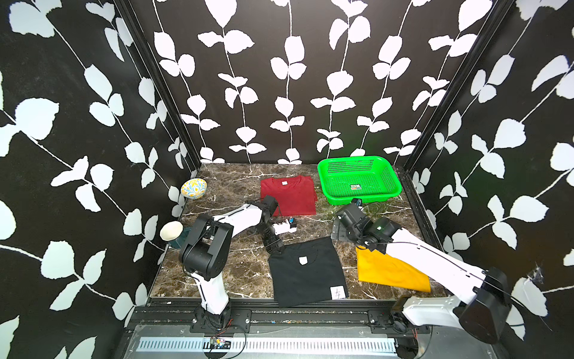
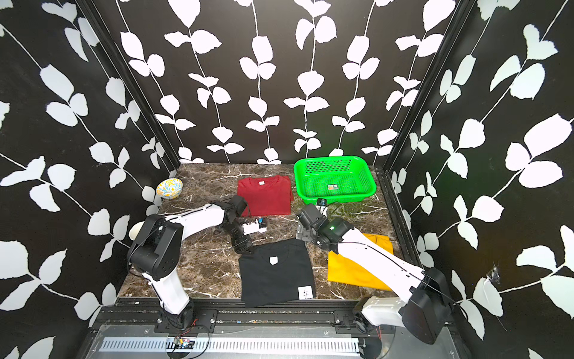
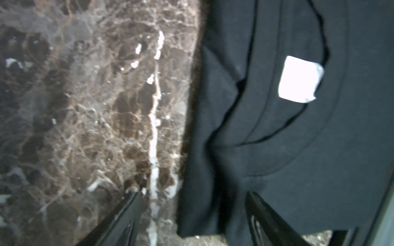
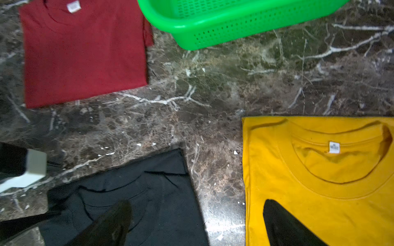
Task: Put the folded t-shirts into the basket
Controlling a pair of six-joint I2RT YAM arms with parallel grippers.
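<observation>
A folded black t-shirt (image 1: 305,272) lies at the front middle of the table. Over its far left corner is my left gripper (image 1: 274,245); in the left wrist view its fingers (image 3: 268,223) stand apart, one on each side of the shirt's edge, without closing on it. Above the gap between the black and yellow shirts (image 4: 328,196), my right gripper is open and empty. A folded red t-shirt (image 1: 290,198) lies further back. The green basket (image 1: 391,194) at the back right holds no shirt, only a small label on its floor.
A patterned bowl (image 1: 193,188) and a dark cup with a pale inside (image 1: 171,231) stand along the left side. Bare marble tabletop (image 4: 217,102) lies between the shirts and the basket. The right arm passes over part of the yellow shirt.
</observation>
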